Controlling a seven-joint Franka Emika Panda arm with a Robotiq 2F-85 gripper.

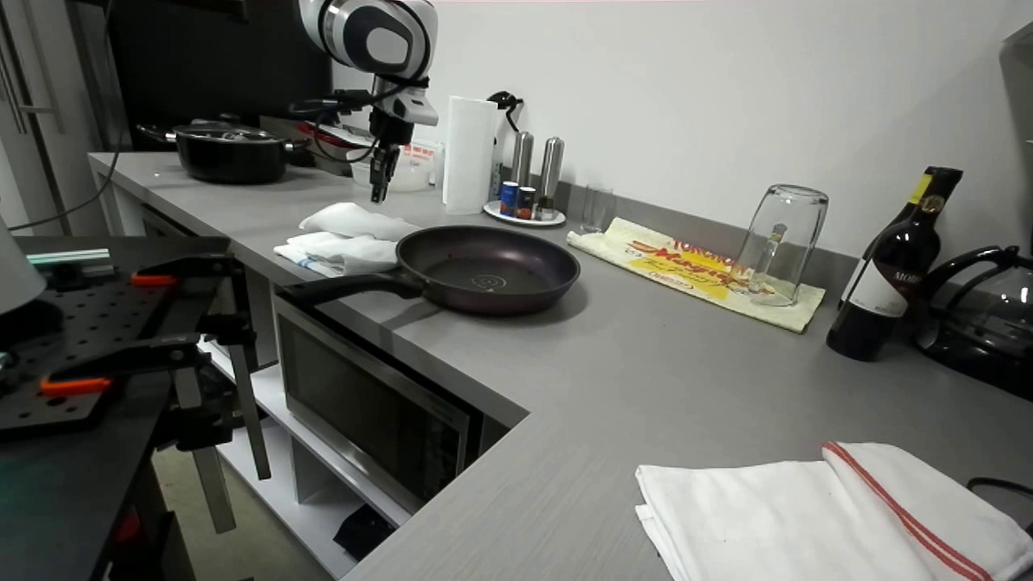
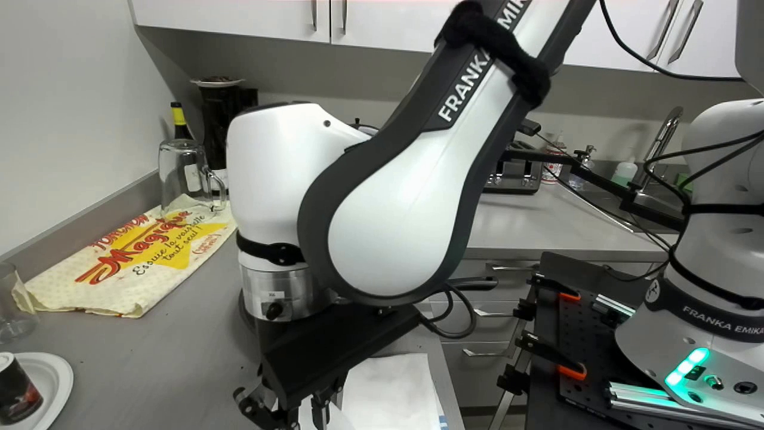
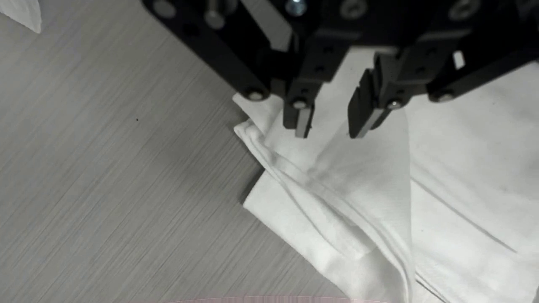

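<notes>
A folded white cloth (image 1: 339,247) lies in a loose pile on the counter, left of the dark frying pan (image 1: 489,271). Above the pile, clear of it, hangs my gripper (image 1: 380,197). From the wrist view, the fingers of the gripper stand part open, and nothing shows between the fingers except the cloth (image 3: 364,171) below. One corner of the cloth is folded over on itself. In the second exterior view, the arm hides the pan almost wholly, and the cloth (image 2: 394,390) shows beneath the gripper.
Paper towels (image 1: 470,155), a plate (image 1: 547,221) with shakers and small cans, and a glass (image 1: 597,208) line the wall. A yellow towel (image 1: 678,261) bears an upturned glass mug (image 1: 784,242). A wine bottle (image 1: 886,271) stands right. The front counter is clear beside a red-striped towel (image 1: 775,513).
</notes>
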